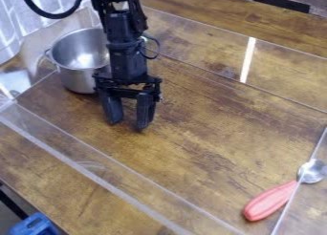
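My black gripper (129, 111) hangs low over the wooden table (192, 167), just in front of a steel pot (75, 55) at the upper left, which it partly hides. The two fingers point down, spread apart, with nothing visible between them. Whether the fingertips touch the tabletop I cannot tell. At the lower right lies a spoon with a red handle (271, 201) and a metal head.
A clear plastic barrier runs along the table's edges. A blue object (36, 226) sits at the bottom left corner. The middle and right of the table are mostly bare.
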